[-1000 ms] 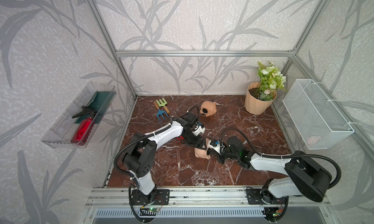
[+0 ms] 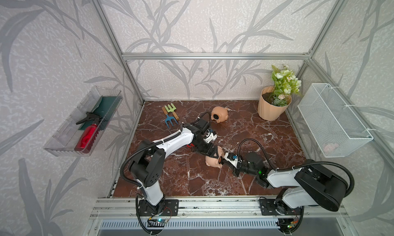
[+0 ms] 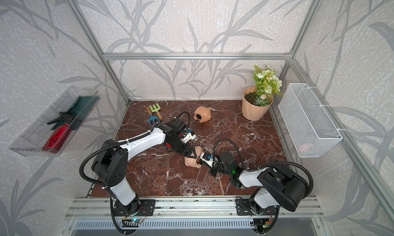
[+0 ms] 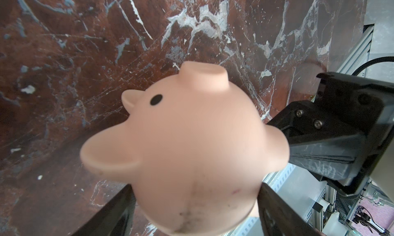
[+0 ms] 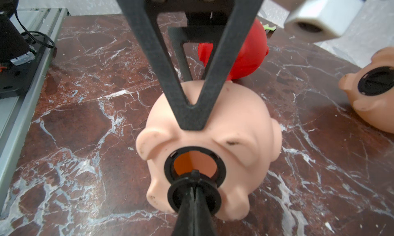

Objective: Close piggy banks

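Note:
A pink piggy bank (image 4: 197, 133) lies on its side on the marble table. My left gripper is closed around its body, a finger (image 4: 117, 215) against either side. In the right wrist view, its round opening (image 5: 195, 164) has a black rim and faces my right gripper. That gripper's fingers are together on the small tab of a black plug (image 5: 211, 197), which overlaps the lower part of the opening; the upper part shows open and orange inside. A second piggy bank (image 2: 219, 114) rests farther back, its dark round plug visible. A red one (image 5: 250, 51) sits behind the first.
Blue and green garden forks (image 2: 169, 120) lie at the back left. A flower pot (image 2: 270, 104) stands at the back right. Wall baskets hang left and right, the right one white mesh (image 2: 328, 121). The table's front left is clear.
My right gripper has drawn slightly right and toward the front edge, while its elbow shifted slightly left. The left arm and the held piggy bank have barely shifted.

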